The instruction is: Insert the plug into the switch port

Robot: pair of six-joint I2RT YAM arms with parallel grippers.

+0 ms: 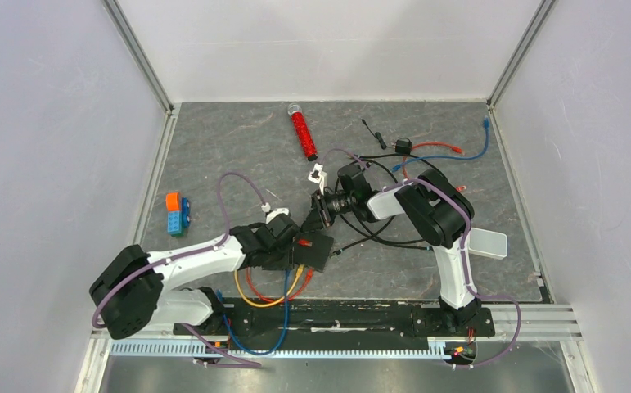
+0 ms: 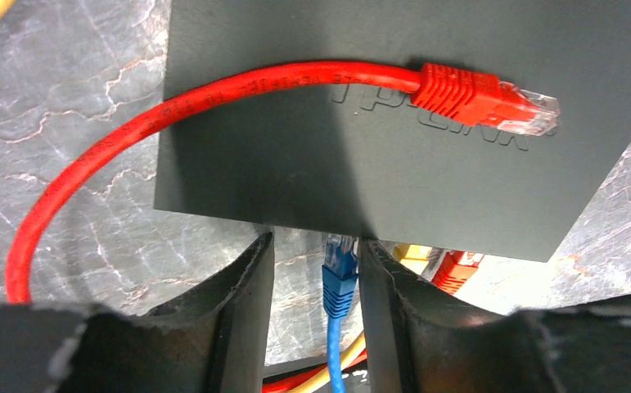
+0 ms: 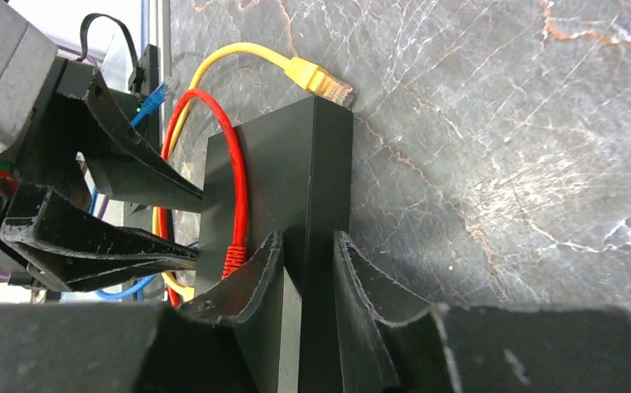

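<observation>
The dark switch (image 2: 254,155) lies on the marble table, a red cable plug (image 2: 484,102) resting on its top. In the left wrist view, my left gripper is open at the switch's edge, with a blue plug (image 2: 339,286) between its fingers. Beside it lie yellow (image 2: 412,255) and red (image 2: 457,270) plugs at that edge. In the right wrist view my right gripper is shut on the switch's side (image 3: 328,172). Whether the blue plug sits inside a port is hidden by the edge.
A red cylinder (image 1: 302,133), toy blocks (image 1: 177,213), a white case (image 1: 487,242) and several tangled cables (image 1: 381,239) lie around the arms. The upper left of the table is mostly clear.
</observation>
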